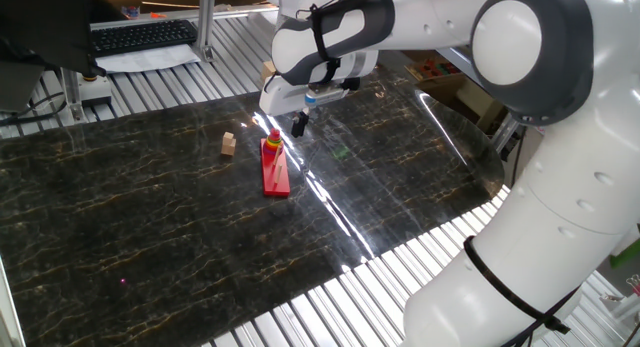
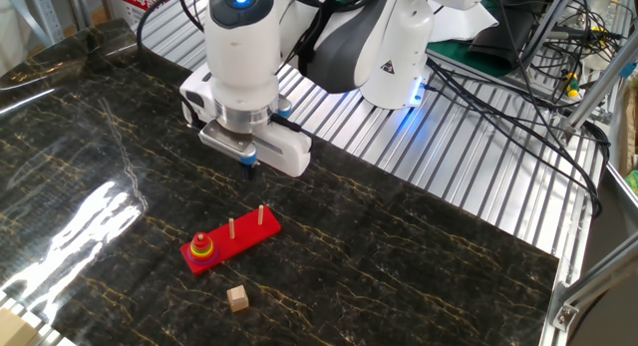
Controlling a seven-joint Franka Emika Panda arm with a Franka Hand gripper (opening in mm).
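A red board [image 1: 275, 177] with upright pegs lies flat on the dark marbled table. Colored rings [image 2: 202, 248] in purple, yellow, green and red are stacked on the peg at one end. In exterior view 2 the middle peg [image 2: 231, 228] and the other end peg [image 2: 261, 215] are bare. My gripper [image 1: 300, 124] hangs above the table, beside the ring end of the board in exterior view 1. Its dark fingertips look close together, with nothing visible between them. Neither the board nor the rings are touched by it.
Small wooden blocks [image 1: 228, 144] sit near the board, apart from it; in exterior view 2 the wooden blocks are in front of it. A keyboard [image 1: 143, 35] lies on the slatted frame beyond the table. Much of the tabletop is bare.
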